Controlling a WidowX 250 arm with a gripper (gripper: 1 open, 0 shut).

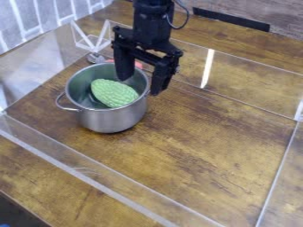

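Note:
A steel pot (104,116) with loop handles stands on the wooden table at left of centre, with a green textured oblong object (112,93) lying inside it. My black gripper (140,78) hangs open over the pot's back rim, its two fingers spread left and right above and beside the pot. Nothing shows held between them. Part of the pot's back is hidden behind the gripper.
A small utensil with a red part (138,65) lies behind the pot, mostly hidden. Clear panels edge the table (213,151); its middle and right are bare. A whitish object sits at the upper left.

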